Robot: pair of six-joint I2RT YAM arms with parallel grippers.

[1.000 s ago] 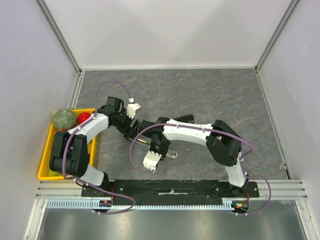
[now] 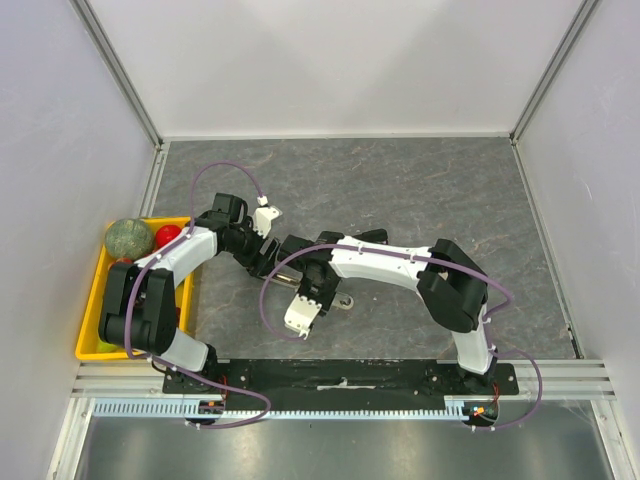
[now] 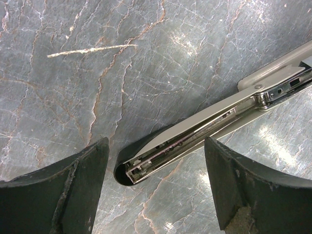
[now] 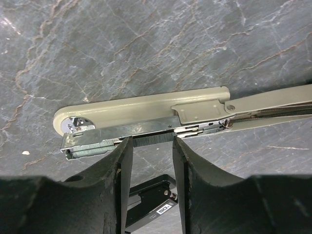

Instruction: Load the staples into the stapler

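Observation:
The opened beige stapler [image 4: 146, 105] lies flat, its cover folded back. In the left wrist view that cover [image 3: 204, 122] runs diagonally between my left gripper's [image 3: 157, 156] open fingers, with nothing gripped. In the right wrist view a row of dark staples shows along the metal magazine [image 4: 102, 134]; more grey staples [image 4: 90, 150] sit toward its end. My right gripper is part open directly over the magazine, fingertips either side of a dark strip of staples; whether it touches them I cannot tell.
A black stapler [image 4: 151, 200] lies beside the beige one. A yellow bin [image 2: 93, 330] with fruit stands at the left. The table [image 2: 480, 190] is clear at the back and right.
The right arm has shifted very slightly at the stapler in the top view. The left arm has not visibly moved.

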